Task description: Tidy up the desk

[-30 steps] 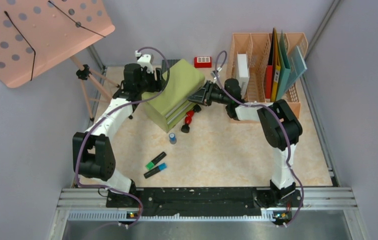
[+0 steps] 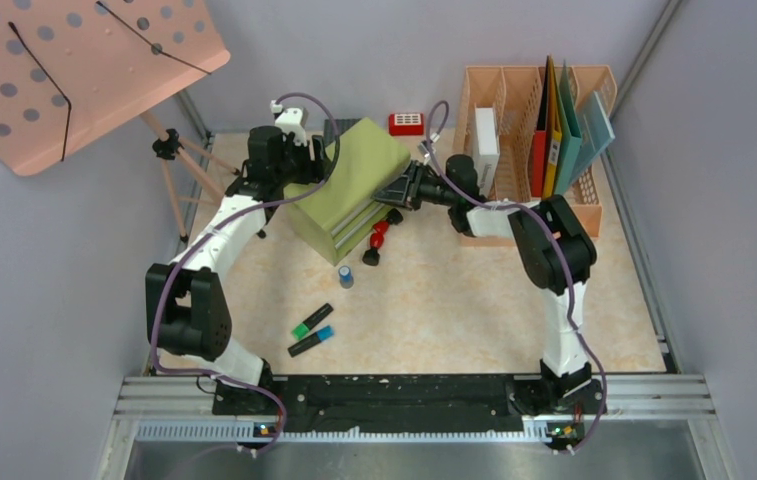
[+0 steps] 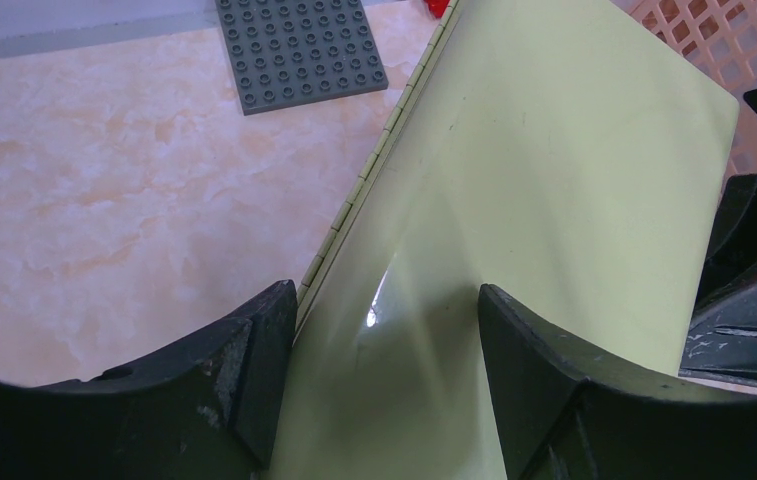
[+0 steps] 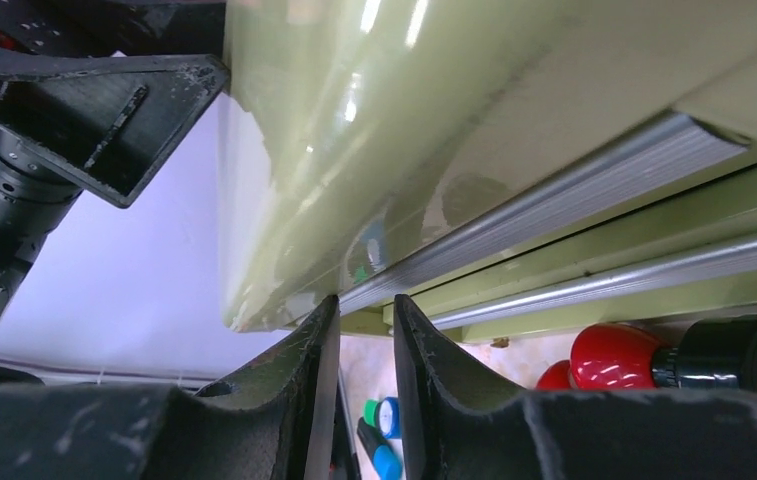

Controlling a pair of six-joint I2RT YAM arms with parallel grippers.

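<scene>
A bulky green box [image 2: 354, 165] lies tilted at the back middle of the desk, glossy in both wrist views. My left gripper is shut on its left part, with the green cover between its fingers. At the opposite side, my right gripper is open, its fingertips close against the box's side by two metal strips [image 4: 614, 280]. Red-and-black objects [image 2: 378, 238] lie beside the box, with a small blue-topped item [image 2: 345, 277] and two markers [image 2: 312, 320] nearer the front.
A peach organiser [image 2: 584, 215] holding coloured folders and a white box [image 2: 485, 150] stands at the back right. A grey studded plate [image 3: 304, 55] and red item [image 2: 405, 124] lie behind the green box. A peach perforated board [image 2: 84, 80] stands left. The front right is clear.
The right arm's elbow has shifted very slightly to the left. The green box and left arm show no visible change.
</scene>
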